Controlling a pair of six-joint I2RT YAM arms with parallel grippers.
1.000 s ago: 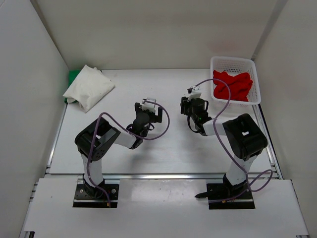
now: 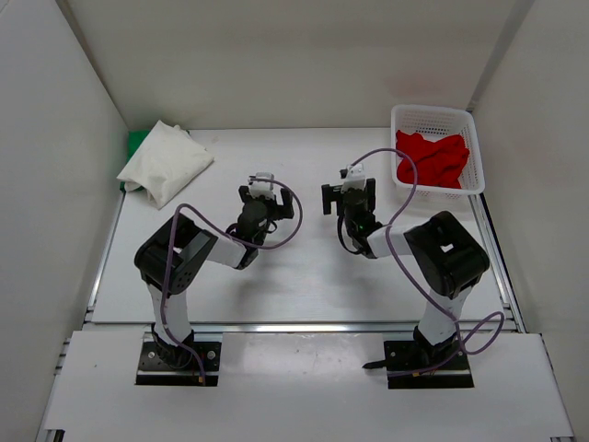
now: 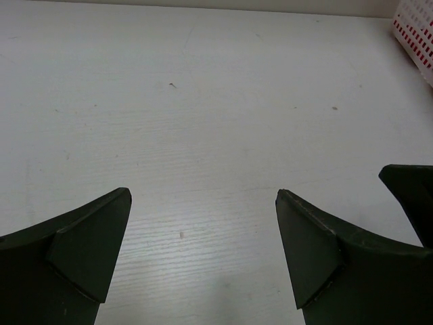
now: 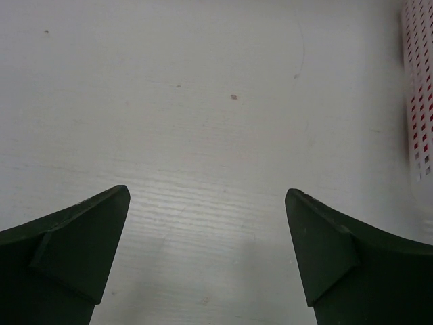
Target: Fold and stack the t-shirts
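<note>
A red shirt point(image 2: 431, 158) lies crumpled inside the white basket point(image 2: 436, 121) at the back right. At the far left a folded white shirt point(image 2: 166, 162) rests on a green one point(image 2: 137, 141), of which only the edges show. My left gripper point(image 2: 266, 197) is over the bare table left of centre, open and empty; its fingers point(image 3: 91, 247) stand wide apart. Right of centre, also above bare table, is my right gripper point(image 2: 349, 191), open, with nothing between its fingers. Neither gripper touches any cloth.
The middle of the white table point(image 2: 304, 276) is clear. In the right wrist view the perforated wall of the basket point(image 4: 421, 88) runs along the right edge. Walls enclose the table at the back and both sides.
My left gripper has moved a little to the left. The right gripper has shifted left, and its fingers look wider apart. The shirts and basket have stayed put.
</note>
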